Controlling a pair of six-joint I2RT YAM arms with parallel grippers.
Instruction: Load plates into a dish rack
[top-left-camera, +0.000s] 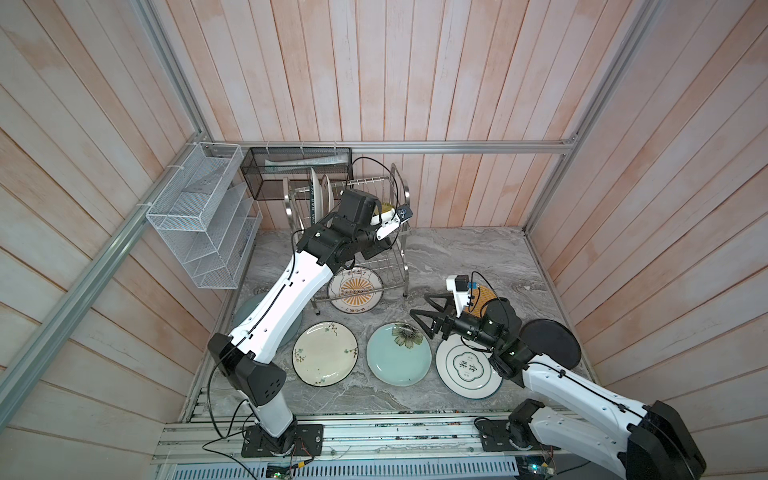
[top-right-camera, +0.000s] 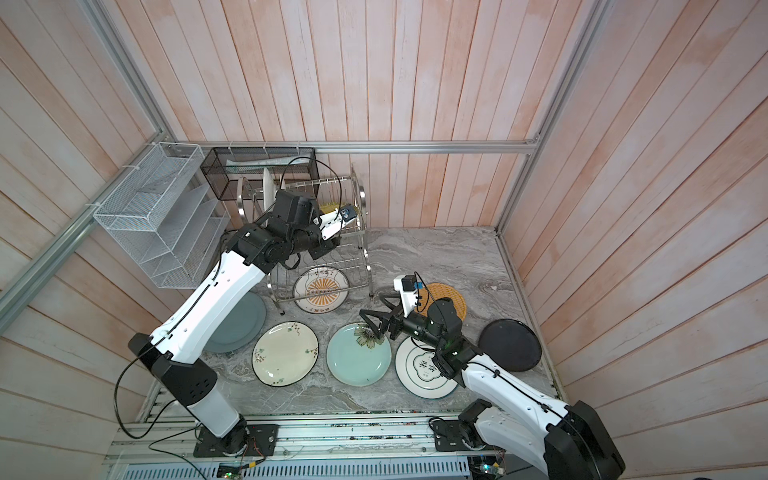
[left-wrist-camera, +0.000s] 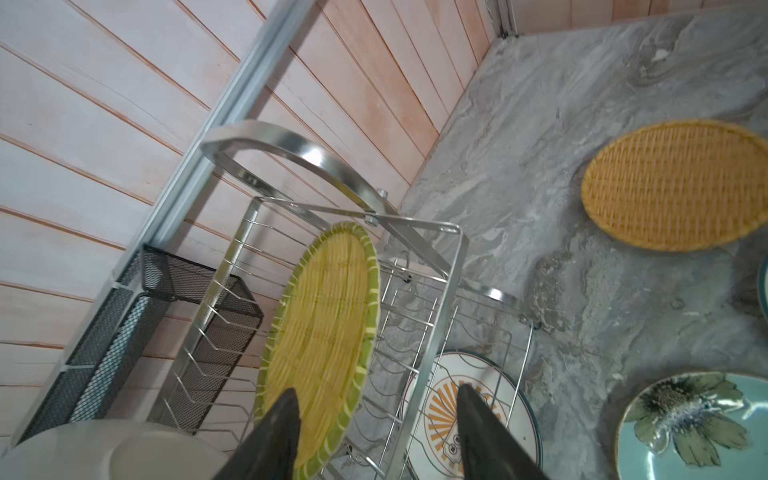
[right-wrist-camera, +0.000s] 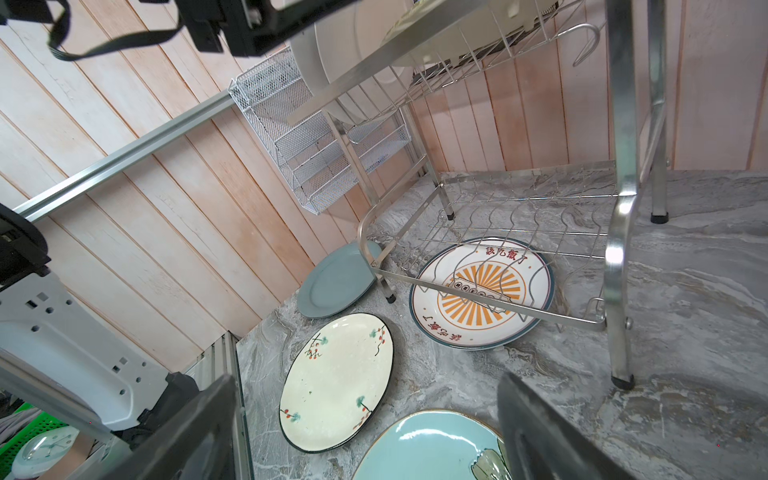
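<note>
The metal dish rack (right-wrist-camera: 622, 272) stands at the back middle, white plates upright on its top tier. A yellow plate (left-wrist-camera: 316, 328) stands there too; in the left wrist view my left gripper is over it, blurred fingers apart. My right gripper (top-left-camera: 424, 312) hangs open above the front right plates. Plates lie flat on the counter: cream (top-left-camera: 325, 353), mint (top-left-camera: 397, 360), white (top-left-camera: 469, 374), black (top-right-camera: 509, 345), grey-blue (right-wrist-camera: 334, 278), orange woven-looking (left-wrist-camera: 672, 185), and a patterned one (right-wrist-camera: 480, 297) under the rack.
White wire baskets (top-left-camera: 192, 200) hang on the left wall and a black mesh basket (top-left-camera: 256, 172) on the back rail. Bare marble counter (top-left-camera: 464, 248) is free right of the rack.
</note>
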